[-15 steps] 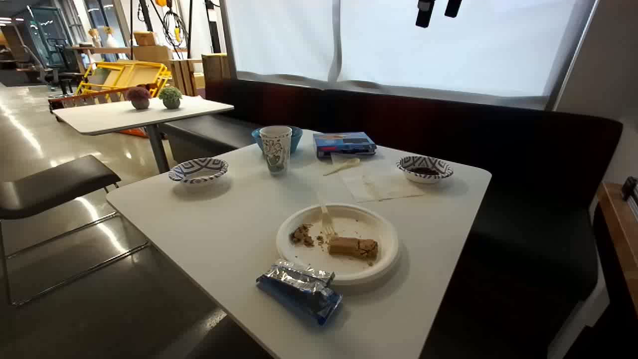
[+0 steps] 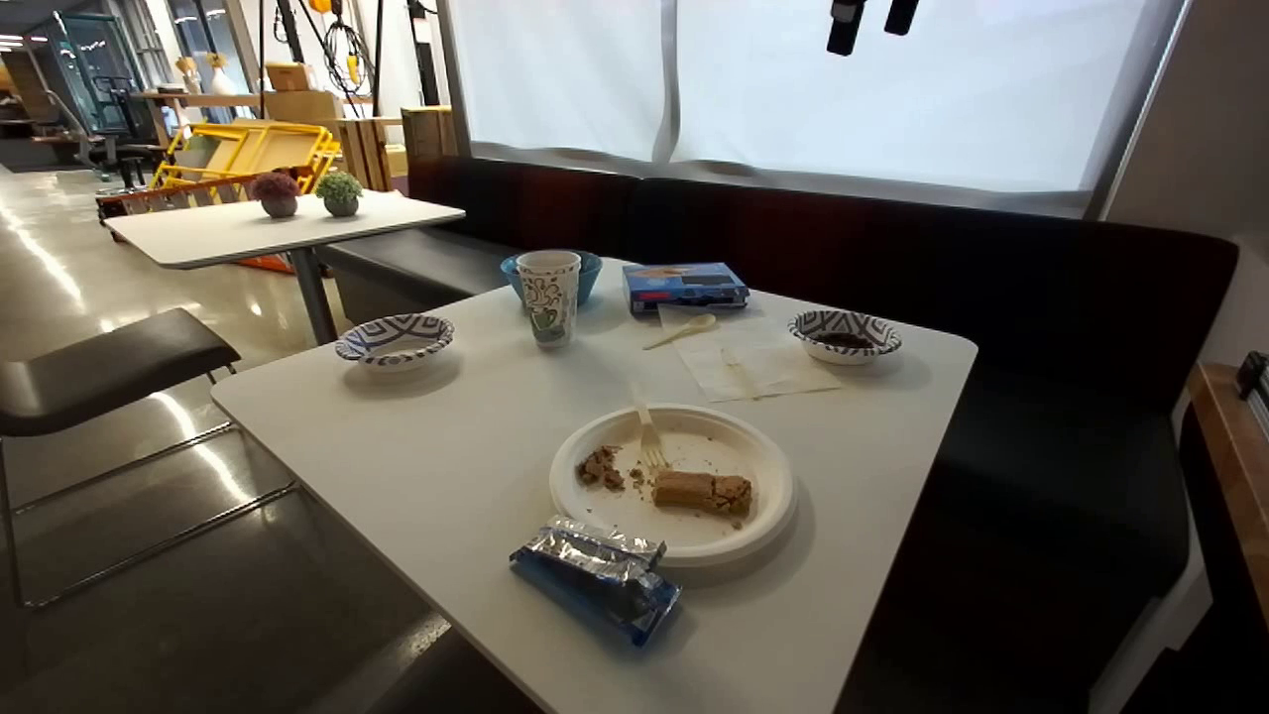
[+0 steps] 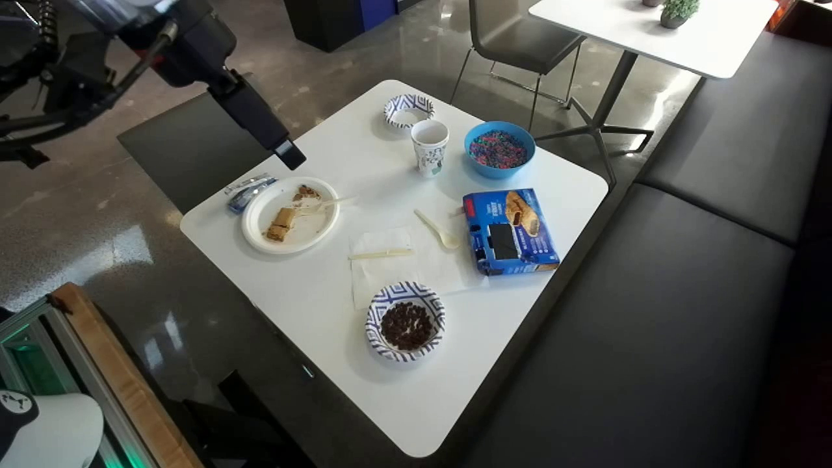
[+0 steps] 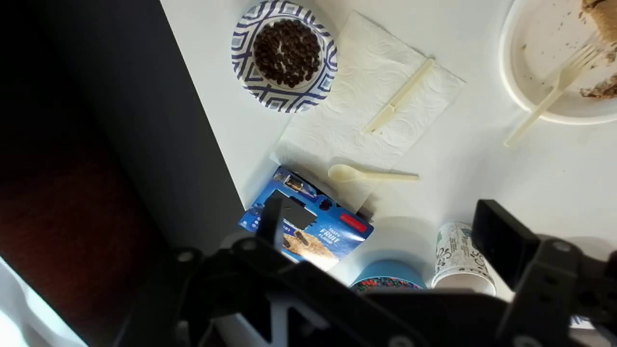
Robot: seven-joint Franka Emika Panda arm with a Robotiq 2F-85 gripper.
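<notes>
High over the table, my gripper stands open with nothing between its fingers; exterior view 1 shows only its two fingertips (image 2: 846, 29) at the top edge. Below it in the wrist view lie a pale spoon (image 4: 345, 173), a knife (image 4: 400, 96) on a white napkin (image 4: 324, 136), and a blue snack box (image 4: 341, 222). A white plate (image 3: 253, 231) carries a broken bar (image 3: 281, 225), crumbs and a fork (image 2: 649, 434). Beside it is a crumpled blue and silver wrapper (image 2: 601, 577).
A patterned bowl (image 3: 375, 331) holds dark pieces; another patterned bowl (image 3: 395, 104) looks empty. A paper cup (image 3: 429, 148) stands upright near a blue bowl (image 3: 476, 161) of colourful bits. Bare tabletop (image 3: 421, 405) shows at one corner. A dark bench (image 3: 624, 327) runs alongside.
</notes>
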